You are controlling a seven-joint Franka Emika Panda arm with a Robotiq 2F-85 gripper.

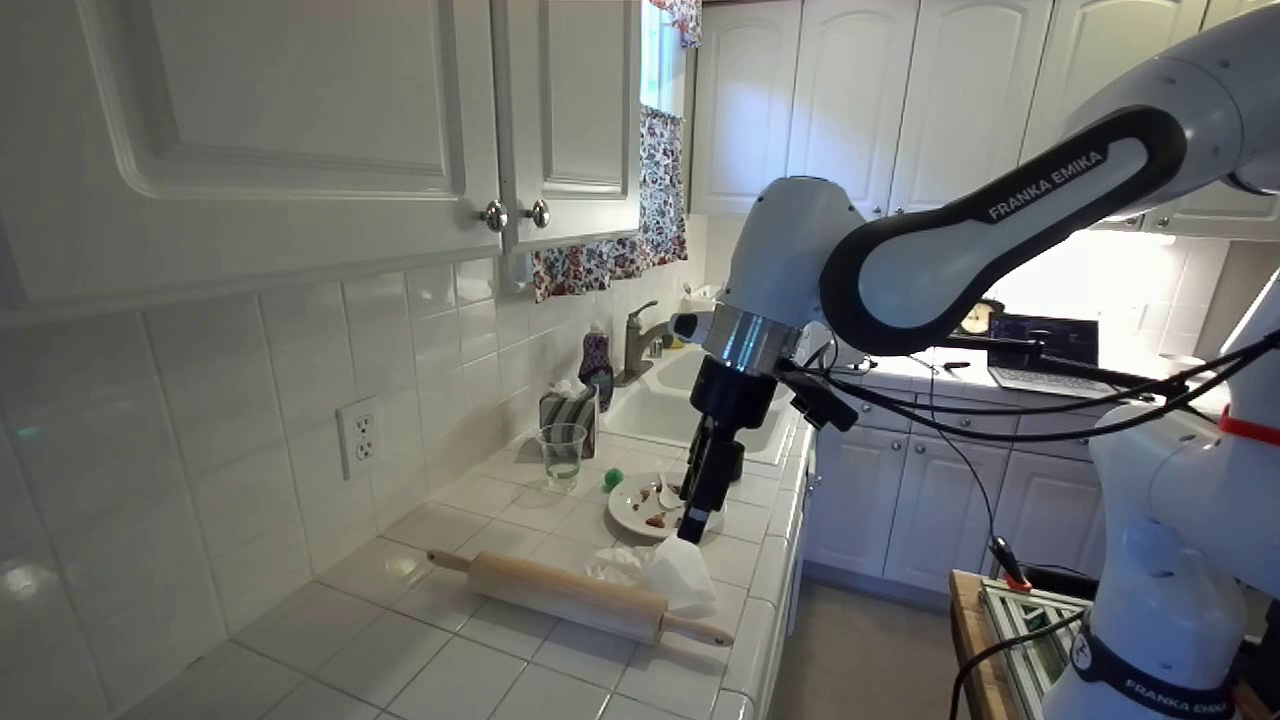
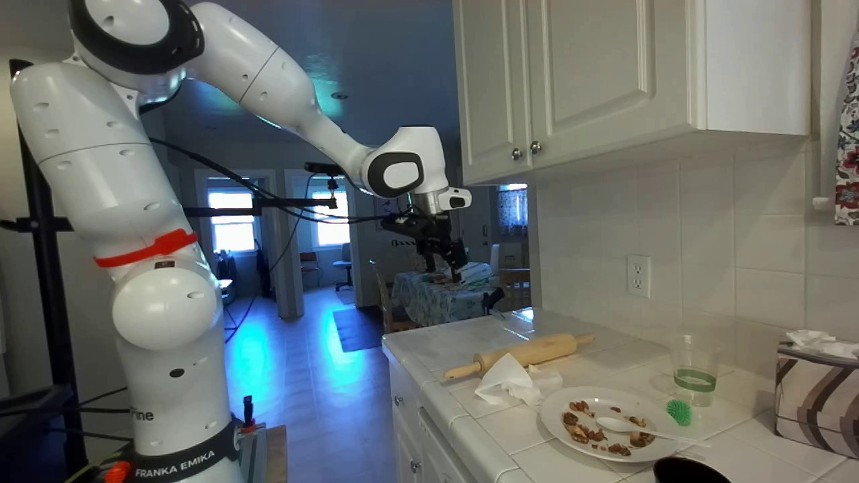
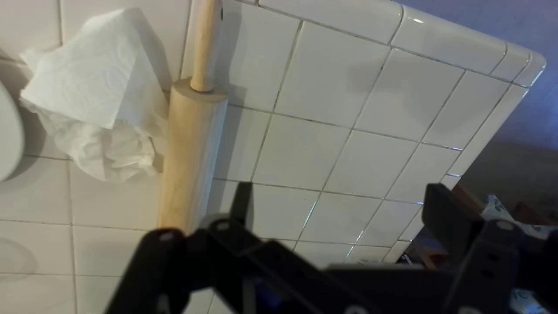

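My gripper is open, its two dark fingers spread wide with nothing between them. It hangs above the tiled counter, as both exterior views show. A wooden rolling pin lies on the counter, left of the gap between my fingers in the wrist view. Right beside the pin is a crumpled white paper towel. Beyond the towel, a white plate bears brown nut-like pieces and a white spoon. In exterior view 1 the gripper's tip overlaps the plate and towel.
Near the wall stand a clear cup and a striped tissue box. A green spiky ball sits by the plate, and a dark cup is at the bottom edge. Cabinets overhang the counter. Bare tiles lie beside the rolling pin.
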